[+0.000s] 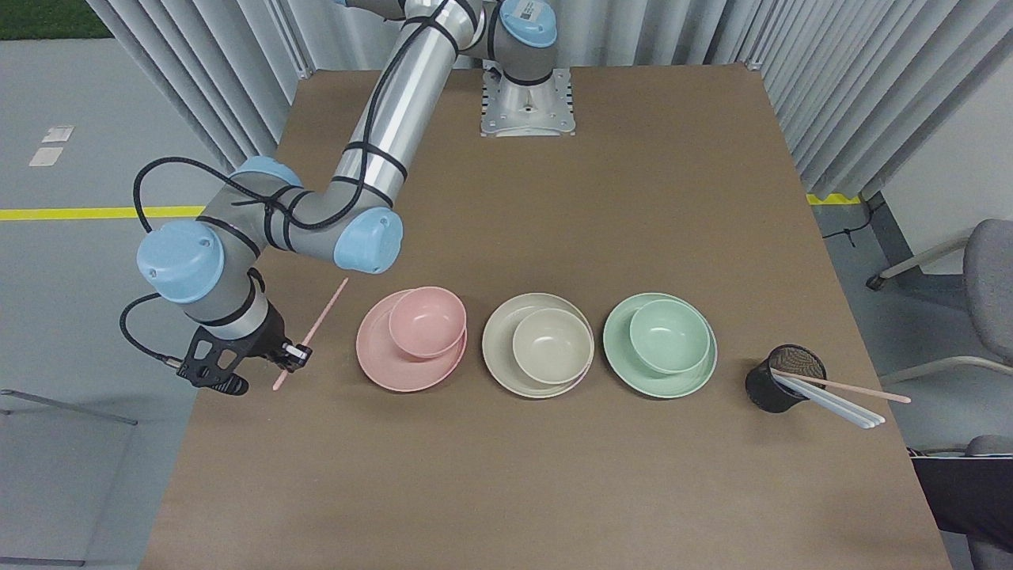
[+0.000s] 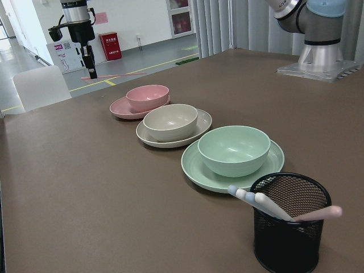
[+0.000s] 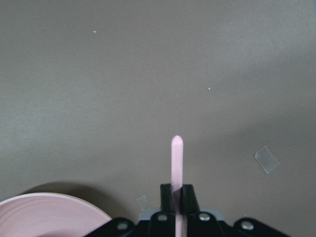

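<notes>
My gripper is shut on a pink chopstick, raised left of the pink bowl on its pink plate; in the left view the gripper hangs above the table level at the back. A cream bowl on a cream plate stands in the middle, a green bowl on a green plate to its right.
A black mesh cup holding several white and pink chopsticks stands at the right of the table. The front of the table and the area behind the dishes are clear.
</notes>
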